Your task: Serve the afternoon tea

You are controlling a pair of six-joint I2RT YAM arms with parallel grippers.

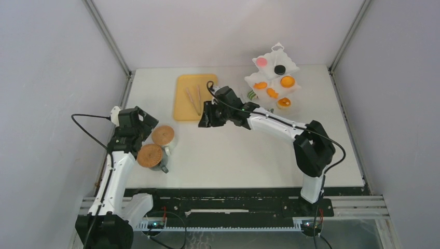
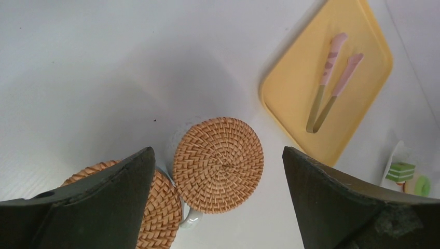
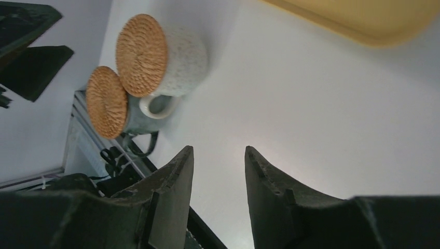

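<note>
Two lidded mugs stand at the left of the table: a pale mug with a woven lid point(image 1: 163, 134) and a grey-green mug with a woven lid point(image 1: 149, 154). Above them is my left gripper, open and empty. A yellow tray point(image 1: 181, 109) at the back holds a pair of pink-tipped tongs. A tiered white stand point(image 1: 270, 91) at the back right carries small treats point(image 1: 287, 81). My right gripper hangs open and empty near the tray's front right, facing the mugs.
The middle and front of the table point(image 1: 228, 161) are clear. Walls enclose the table at left, right and back.
</note>
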